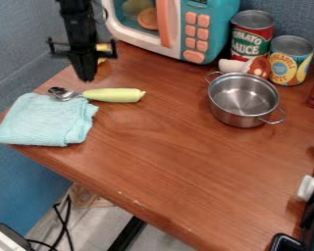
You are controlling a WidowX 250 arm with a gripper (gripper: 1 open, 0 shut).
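Note:
My black gripper (pixel 83 69) hangs at the upper left of the table, just above and behind a silver spoon (pixel 62 94) with a pale green handle (pixel 114 95); its fingers are dark and blurred. A small yellow item behind it is mostly hidden. A folded light blue towel (pixel 44 122) lies at the left edge, below the spoon.
A steel pot (pixel 243 98) stands right of centre, with cans (pixel 288 61), a toy microwave (pixel 173 25) and small food items behind it. A black appliance (pixel 298 225) lines the right edge. The front middle of the table (pixel 160 176) is clear.

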